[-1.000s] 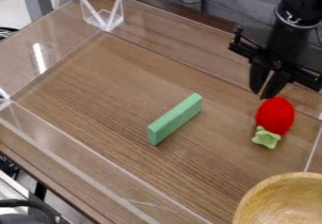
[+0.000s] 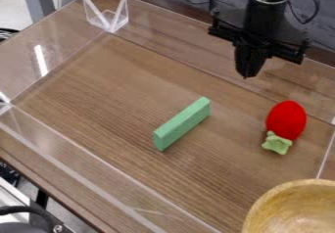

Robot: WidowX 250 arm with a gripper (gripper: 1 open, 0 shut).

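Observation:
My black gripper (image 2: 246,59) hangs over the upper right of the wooden table, its fingers pointing down with nothing visible between them; how far apart they are is hard to tell. Below it to the right lies a red strawberry-like toy (image 2: 287,118) with a green leafy top (image 2: 276,143). A green rectangular bar (image 2: 182,122) lies diagonally near the table's middle, below and left of the gripper.
A yellow round bowl (image 2: 299,213) is cut off at the bottom right. A clear plastic object (image 2: 109,12) sits at the back left. The left and middle of the wooden table (image 2: 92,90) are largely bare.
My gripper has moved left, away from above the red toy. The toy, bar and bowl appear unmoved.

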